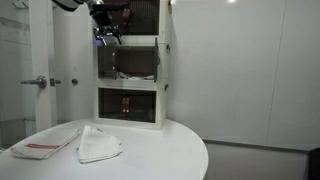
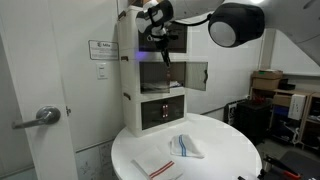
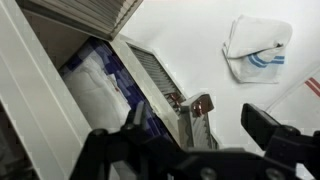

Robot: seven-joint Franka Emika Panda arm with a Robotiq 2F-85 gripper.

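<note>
My gripper stands open with nothing between its fingers. In exterior view 1 the gripper [image 1: 108,38] hangs high, overlapping the upper left of a white cabinet [image 1: 128,88] with dark doors. The cabinet's middle compartment [image 1: 136,64] is open, and something whitish lies inside. From the wrist, a folded white cloth [image 3: 95,100] with blue beside it shows within a compartment below. Two cloths rest on the round table: one folded white with blue stripes [image 2: 185,146], the other with red stripes [image 2: 157,165].
The round table [image 1: 165,152] is bare to the right of the cloths. A door with a metal handle [image 1: 38,81] stands at the left. The cabinet's opened middle door [image 2: 196,75] sticks out to its right in exterior view 2.
</note>
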